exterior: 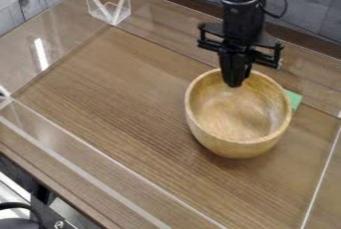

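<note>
A large light wooden bowl (237, 123) rests on the wooden table (94, 104) right of centre. My dark gripper (237, 78) hangs over the bowl's back rim, shut, with nothing visible between its fingers; whether it touches the rim is hard to tell. A small green item (293, 101) lies just behind the bowl's right side, partly hidden by it.
A clear wire-like object (110, 6) stands at the back left. The left and front of the table are clear. A dark cable or base (19, 213) shows at the lower left corner.
</note>
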